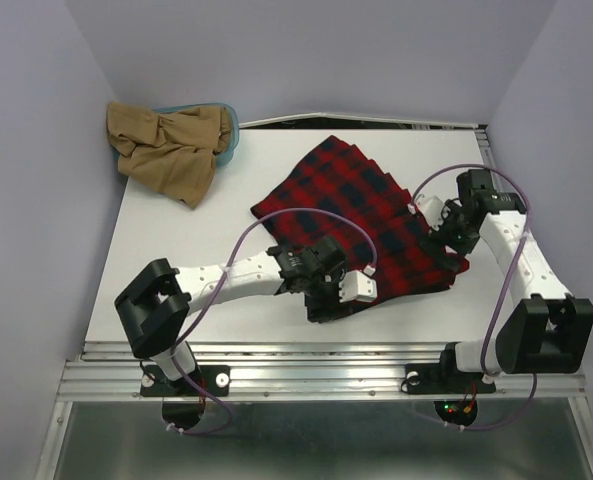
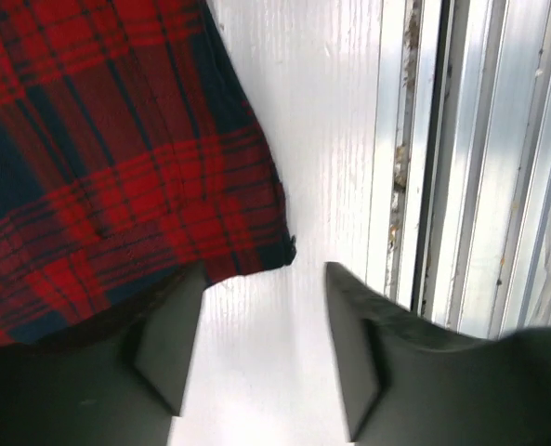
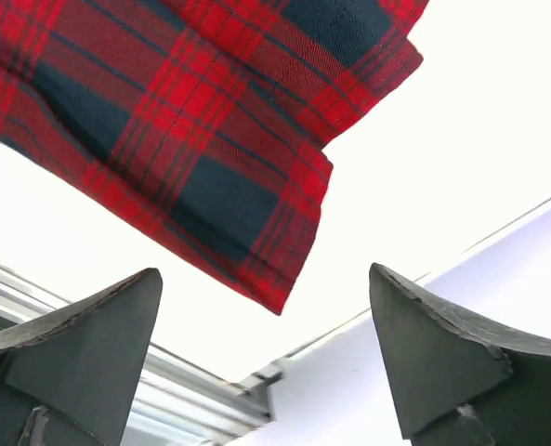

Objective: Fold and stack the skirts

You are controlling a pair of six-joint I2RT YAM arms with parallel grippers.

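A red and navy plaid skirt [image 1: 356, 205] lies spread at a slant across the white table, rumpled toward its lower right end. Over its lower left corner is my left gripper [image 1: 326, 312]; in the left wrist view the skirt corner [image 2: 247, 223] lies just beyond the parted fingers [image 2: 168, 344], nothing between them. My right gripper [image 1: 444, 252] hovers near the skirt's right end. In the right wrist view a skirt corner [image 3: 256, 251] points into the wide gap between the open fingers, not gripped.
Brown cloth [image 1: 166, 145] hangs over a blue basket [image 1: 233, 130] at the back left. The white table [image 1: 166, 280] is bare on the left. Metal rails [image 1: 306, 365] run along the front edge, and grey walls rise at the sides.
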